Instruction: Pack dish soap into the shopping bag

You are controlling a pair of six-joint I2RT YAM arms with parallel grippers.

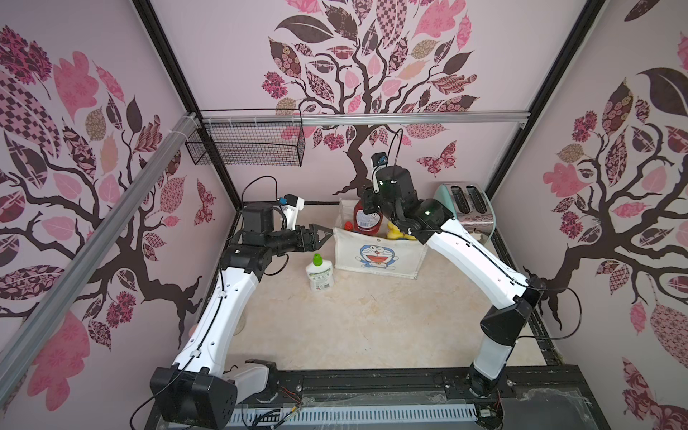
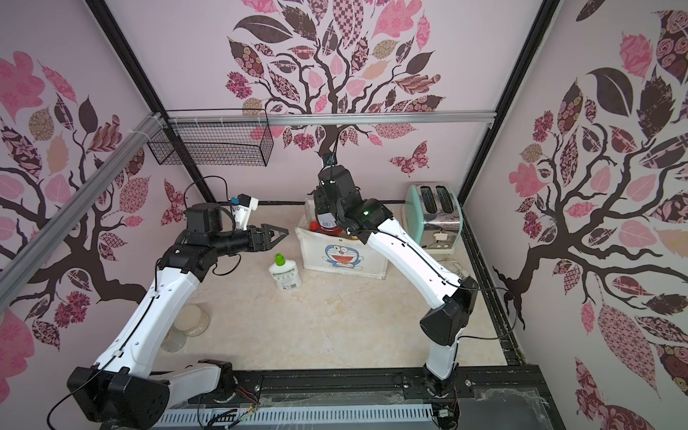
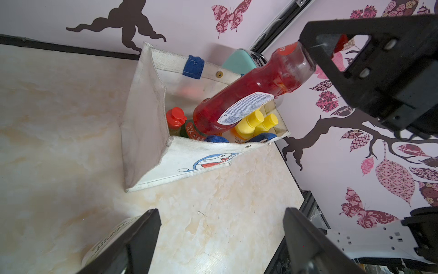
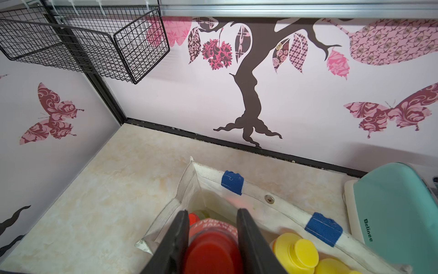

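Observation:
A red bottle [image 3: 248, 98] with a white label hangs tilted, its base within the mouth of the white shopping bag [image 1: 372, 256]. My right gripper is shut on its neck just below the red cap. Whether the base touches anything inside cannot be told. To the left of the bag, a white bottle with a green cap [image 1: 319, 273] stands upright on the table. Above and behind that bottle my left gripper [image 1: 326, 237] stands open, nothing between its fingers; in the left wrist view, one finger partly covers the white bottle [image 3: 109, 239].
Yellow-topped items [image 3: 255, 123] and a red-capped bottle [image 3: 175, 119] occupy the bag. A mint toaster [image 2: 433, 215] is to its right. At left, a wire basket [image 1: 247, 142] hangs high. Round jars [image 2: 192, 320] stand at front left. Front-centre table is clear.

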